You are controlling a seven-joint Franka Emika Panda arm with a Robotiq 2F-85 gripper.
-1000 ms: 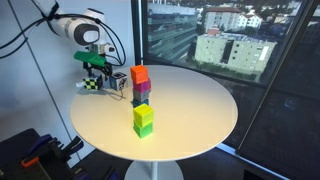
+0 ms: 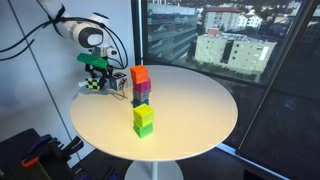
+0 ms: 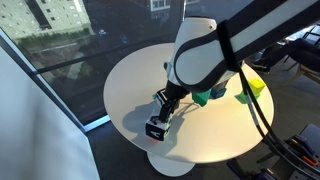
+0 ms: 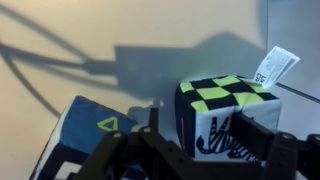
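A soft cube with a green-and-black checked top and white-and-black sides is at the table's left edge, a white tag sticking out from it. In exterior view 1 the checked cube is just below the arm's end; exterior view 2 also shows the cube. My gripper stands part open over it in the wrist view. One dark finger is to the cube's left, and the other overlaps its face. Whether either finger touches it is hard to tell.
A dark blue cube lies close to the left finger. To the right in exterior view 1 stand a stack topped by an orange block and a yellow block on a green one. The round table's right side is otherwise clear.
The arm has shifted slightly to the right above the checked cube. The stacked blocks have stayed where they were.
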